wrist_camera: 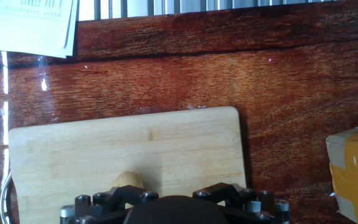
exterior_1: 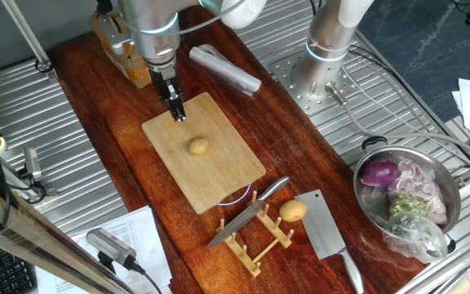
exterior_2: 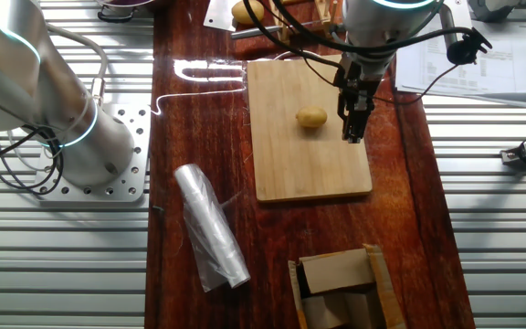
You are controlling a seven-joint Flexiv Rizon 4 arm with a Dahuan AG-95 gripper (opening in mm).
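A small yellow potato (exterior_1: 198, 145) lies by itself on the wooden cutting board (exterior_1: 231, 175). My gripper (exterior_1: 177, 117) hangs over the board, pointing down, on the box side of the potato and apart from it. From the opposite side, the gripper (exterior_2: 352, 137) shows to the right of the potato (exterior_2: 311, 117). In the wrist view the black fingers (wrist_camera: 213, 191) stand apart with nothing seen between them, so the gripper is open. Part of the potato (wrist_camera: 128, 180) shows beyond the left finger; the rest is hidden behind it.
A knife (exterior_1: 251, 212) lies across a wooden rack (exterior_1: 255, 267), with another potato (exterior_1: 293, 211) and a cleaver (exterior_1: 321, 224) beside it. A pot (exterior_1: 450, 192) holds vegetables. A plastic roll (exterior_2: 210, 224) and an open cardboard box (exterior_2: 386, 288) stand near the board.
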